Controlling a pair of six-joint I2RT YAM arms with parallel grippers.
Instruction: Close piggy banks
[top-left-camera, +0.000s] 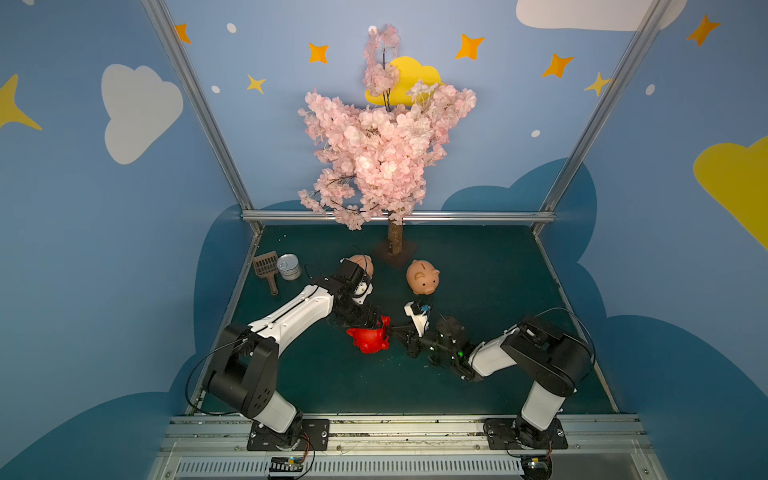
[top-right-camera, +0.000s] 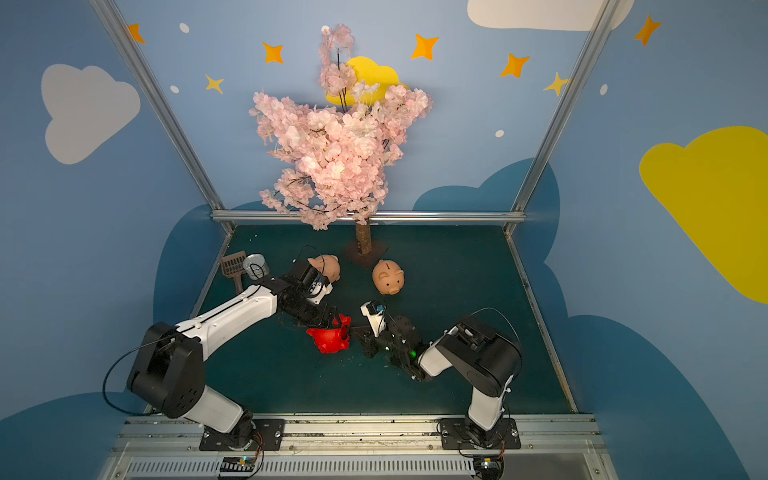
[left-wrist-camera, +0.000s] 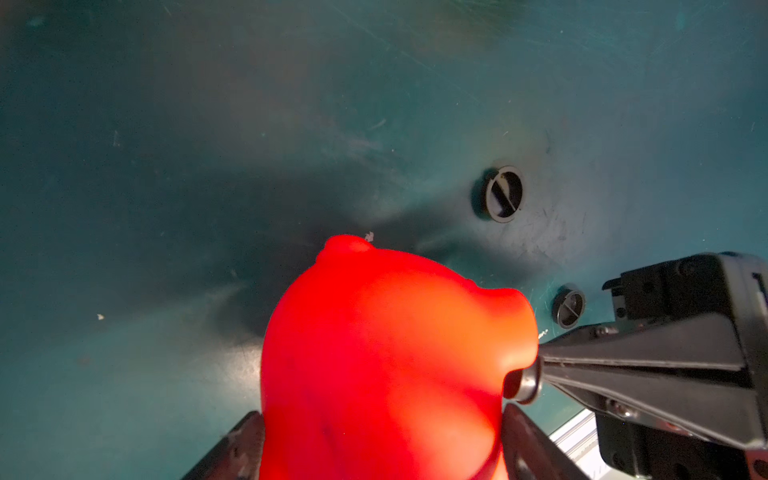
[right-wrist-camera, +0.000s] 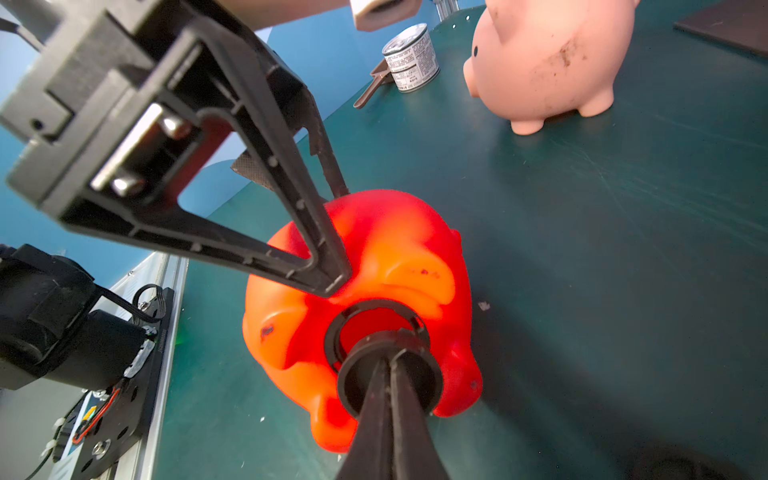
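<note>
The red piggy bank (left-wrist-camera: 392, 344) lies tipped over on the green floor, its round bottom hole facing my right gripper. That gripper is shut on a black plug (right-wrist-camera: 348, 384), held right in front of the hole and slightly off its centre; whether the plug touches the rim I cannot tell. My left gripper is open, with one finger on each side of the red body. Two pink piggy banks, one on the right (top-left-camera: 423, 277) and one on the left (top-left-camera: 361, 262), stand further back; the left arm partly covers the latter.
Two loose black plugs, a farther one (left-wrist-camera: 504, 194) and a nearer one (left-wrist-camera: 569, 307), lie on the floor near the red bank. A can (top-left-camera: 289, 266) and a brown scoop (top-left-camera: 265, 265) sit at the back left. A blossom tree's trunk (top-left-camera: 395, 237) rises behind. Floor at the right is clear.
</note>
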